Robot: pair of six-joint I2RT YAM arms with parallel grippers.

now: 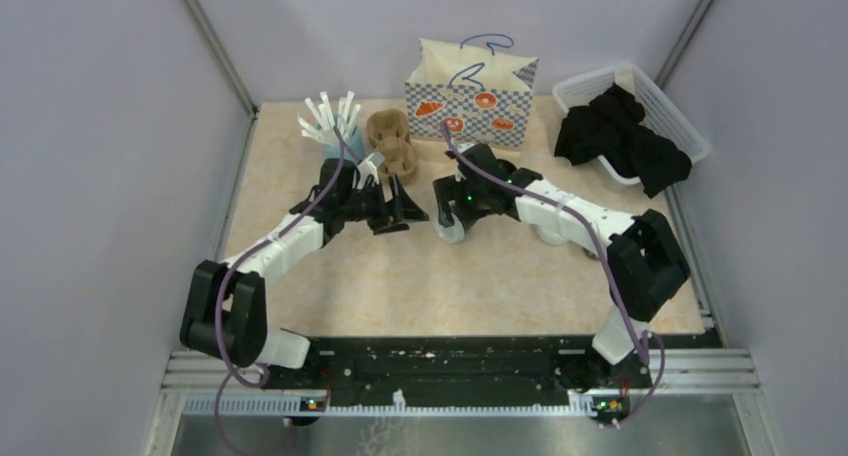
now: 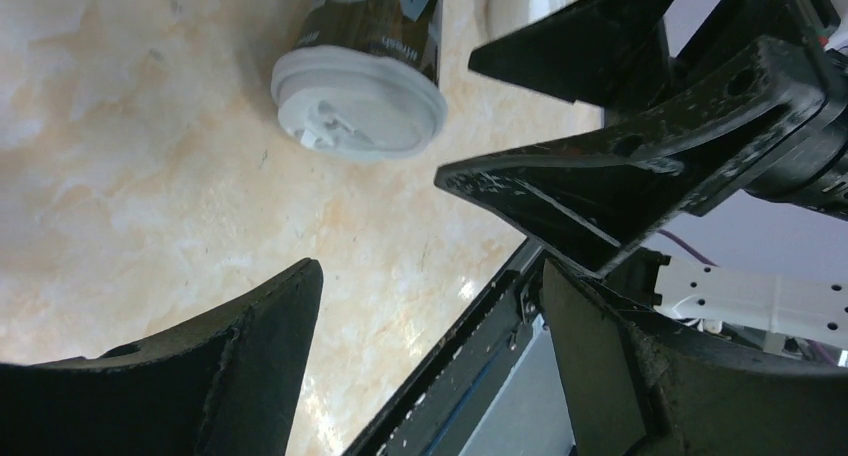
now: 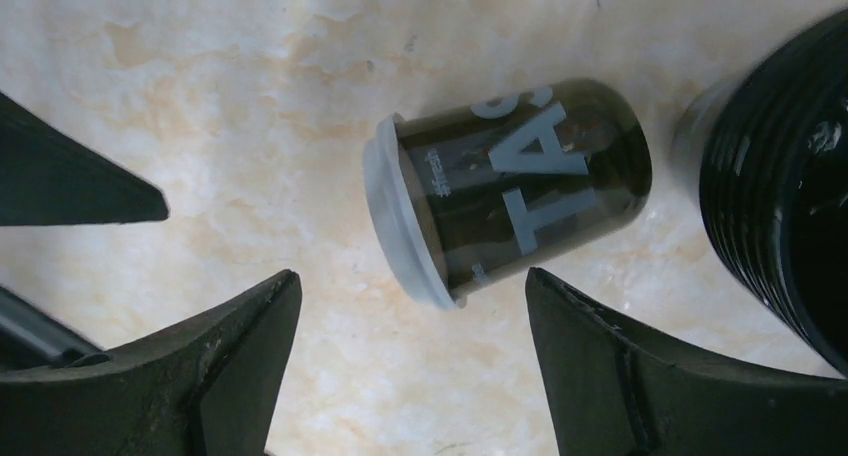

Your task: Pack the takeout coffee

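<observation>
A dark coffee cup with pale lettering and a white lid is near the middle of the table. Its lid faces the left wrist view, while the cup's dark side shows between the right fingers' tips and beyond. My left gripper is open, left of the cup and apart from it. Open too, my right gripper hovers at the cup, partly covering it from above. Nothing shows held in either. A blue-and-white patterned paper bag stands at the back. The brown cup carrier sits left of it.
An open black cup stands close beside the lidded one. White straws stand in a blue holder at back left. A white basket with black cloth occupies the back right. Something round and white lies partly under my right arm. The front table is clear.
</observation>
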